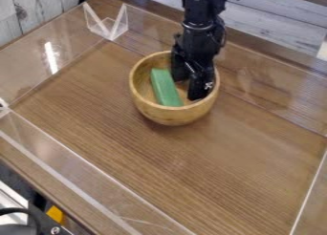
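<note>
A wooden bowl (160, 115) sits on the table (102, 153) near the middle of the view. A green block (163, 87) lies inside it, on the left. My black gripper (200, 83) reaches down from above into the right part of the bowl. Whether it is open or shut, and what if anything is between its fingers, I cannot tell from this view.
A clear plastic stand (107, 24) is at the back left. Pale boards border the table at the back right. The front and right of the table are clear.
</note>
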